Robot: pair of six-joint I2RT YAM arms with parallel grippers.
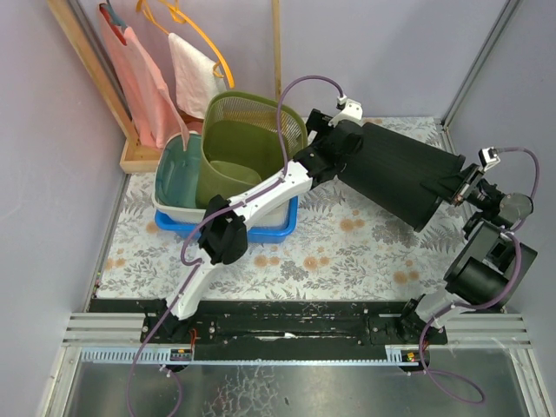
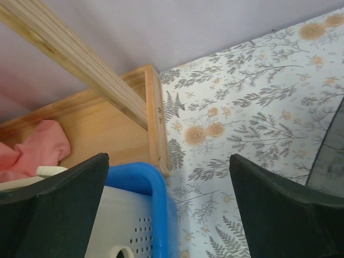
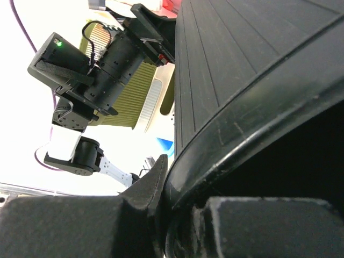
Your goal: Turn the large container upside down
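The large black container lies tilted on its side at the right of the floral mat, its open end toward the right. My right gripper is shut on its rim, seen close up in the right wrist view. My left gripper is at the container's upper left end; in the left wrist view it is open, with mat between its fingers and the container's dark edge to the right.
A blue basin holding green and white baskets stands to the left. A wooden rack with pink and white cloths is behind it. The mat's front is clear.
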